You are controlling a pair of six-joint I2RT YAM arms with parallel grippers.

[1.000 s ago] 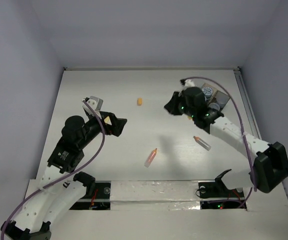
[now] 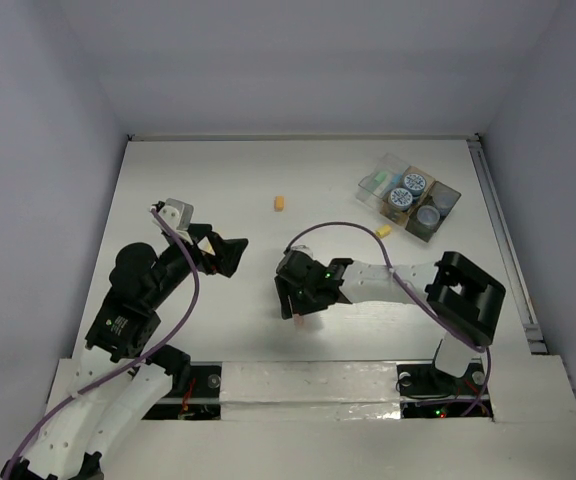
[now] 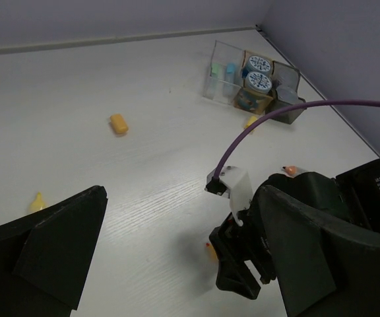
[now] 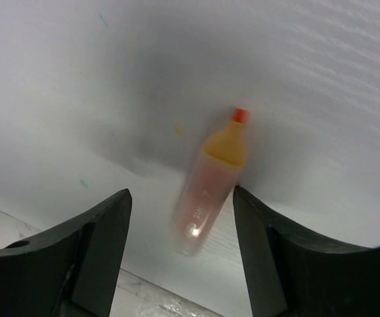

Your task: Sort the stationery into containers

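A pink pen-like tube with an orange tip [image 4: 206, 185] lies on the table, between the parted fingers of my right gripper, which is low over it, not visibly gripping it. In the top view that gripper [image 2: 298, 305] hides most of the tube. My left gripper hangs open at left. A yellow piece [image 3: 37, 203] lies beyond its left finger, and another orange-tipped item [image 3: 289, 170] is partly hidden behind the right arm. An orange block [image 2: 279, 203] lies at the back middle, a yellow one [image 2: 384, 231] near the containers.
At the back right stand a clear box [image 2: 373, 184] with slim items inside, round lidded tins [image 2: 400, 198] and a dark container [image 2: 423, 225]. Walls enclose the table on the back and sides. The centre and back left of the table are mostly free.
My right gripper has swung down and toward the front middle from near the containers, onto the pink tube. The left arm has shifted slightly to the left and toward the front.
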